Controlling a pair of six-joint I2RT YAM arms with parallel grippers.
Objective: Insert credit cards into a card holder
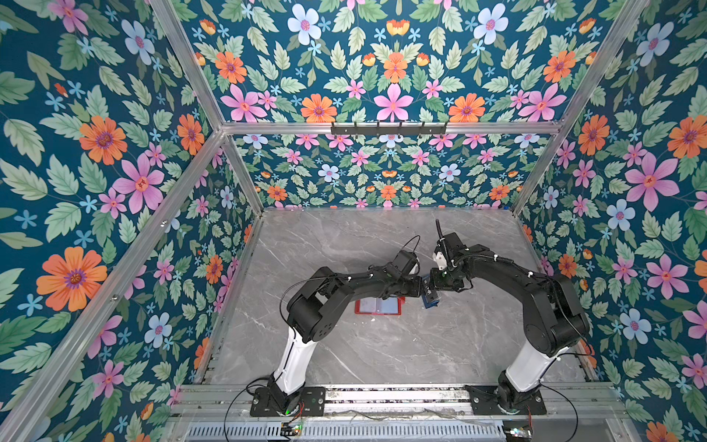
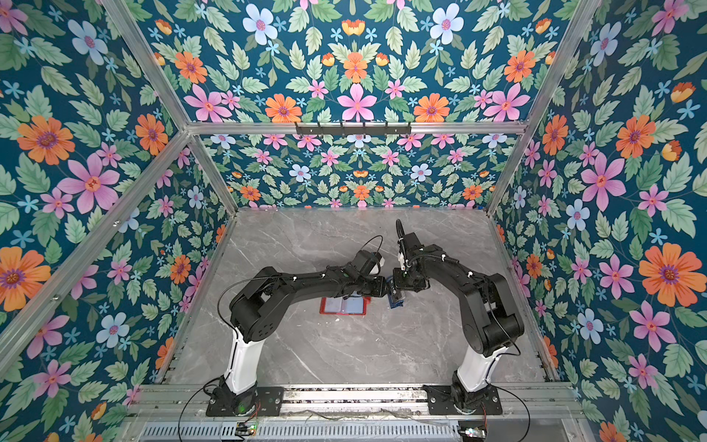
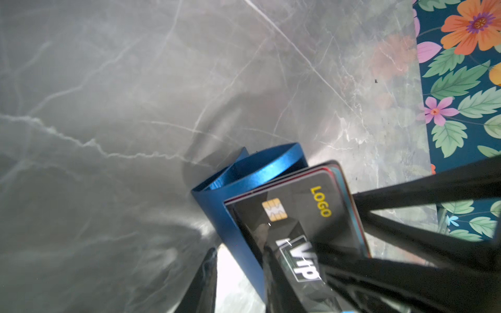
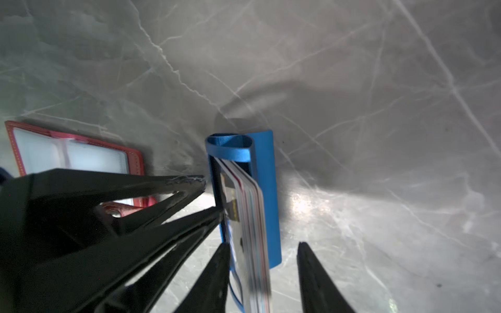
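A blue card holder (image 3: 240,245) stands out between my two grippers above the table. A stack of cards (image 4: 253,229), the front one black with a chip and VIP print, sits partly inside it at a slant in both wrist views. My left gripper (image 1: 416,286) is at the holder's left, its fingers (image 3: 207,281) part open around the lower end. My right gripper (image 2: 401,278) reaches in from the right, its fingers part open at the cards and holder. In the right wrist view its near fingertips (image 4: 308,260) stand apart, on either side of the stack.
An open red wallet (image 2: 344,309) with pale inner panels lies on the grey marble table (image 1: 309,346), beneath and beside the left gripper. The front and back of the table are otherwise clear. Flowered walls and metal rails surround it.
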